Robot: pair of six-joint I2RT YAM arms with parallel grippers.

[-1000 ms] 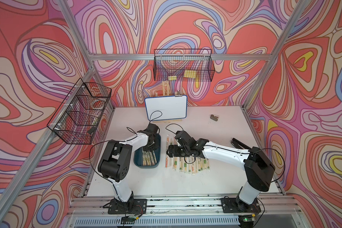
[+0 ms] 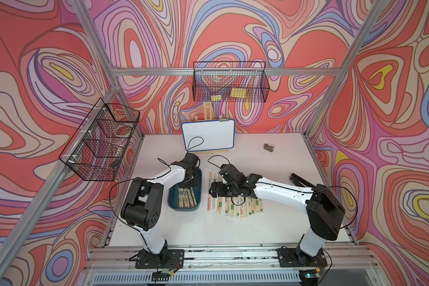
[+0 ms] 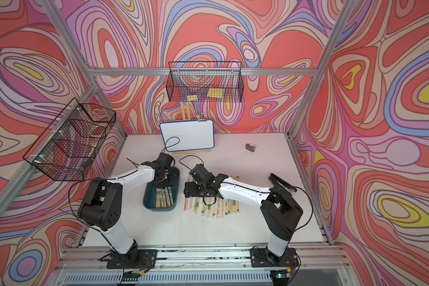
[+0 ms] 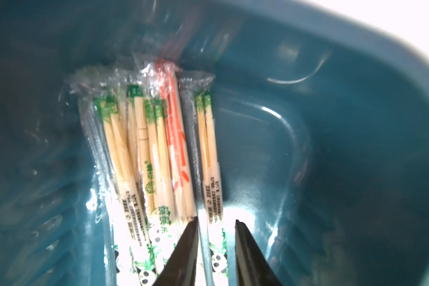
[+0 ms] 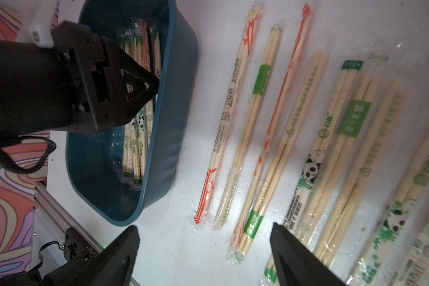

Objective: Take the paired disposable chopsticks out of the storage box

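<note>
Several wrapped chopstick pairs (image 4: 159,157) lie side by side in the dark blue storage box (image 2: 170,204). My left gripper is open inside the box, its fingertips at the rightmost pair (image 4: 212,181), with nothing seen held. My right gripper stands open outside the box, over the pairs laid out on the table (image 5: 243,138) to its right.
A whiteboard (image 2: 207,133) stands at the back, a grey stapler (image 2: 268,147) at the back right, a black object (image 2: 298,181) at the right edge. Wire baskets hang on the back and left frames. The table's front strip is clear.
My left arm has shifted slightly up and away, toward the back of the box. The right arm has not moved.
</note>
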